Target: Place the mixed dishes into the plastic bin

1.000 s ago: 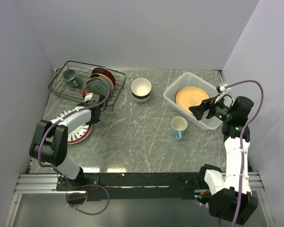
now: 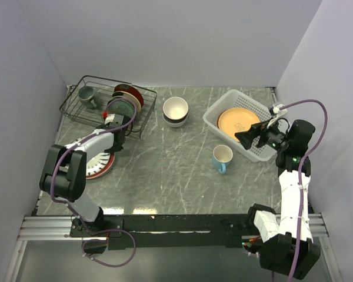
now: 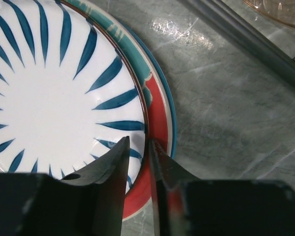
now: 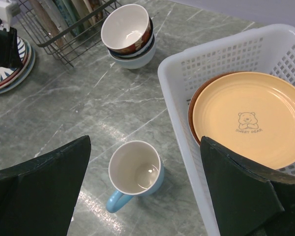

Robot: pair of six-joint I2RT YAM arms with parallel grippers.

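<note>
In the left wrist view a white plate with blue strokes rests on a red-and-teal plate and a blue-rimmed one. My left gripper is at their right rim, fingertips close together around the top plate's edge; whether it grips is unclear. The white plastic bin holds an orange bear plate over a brown one. My right gripper stands open above the bin's side, empty. A blue mug stands left of the bin, and a stack of bowls at the back middle.
A wire rack at the back left holds a green mug and upright plates, just beside my left arm. The middle and front of the marble counter are clear.
My left arm has shifted very slightly over the plate stack at the left. The right arm and the other dishes have not moved.
</note>
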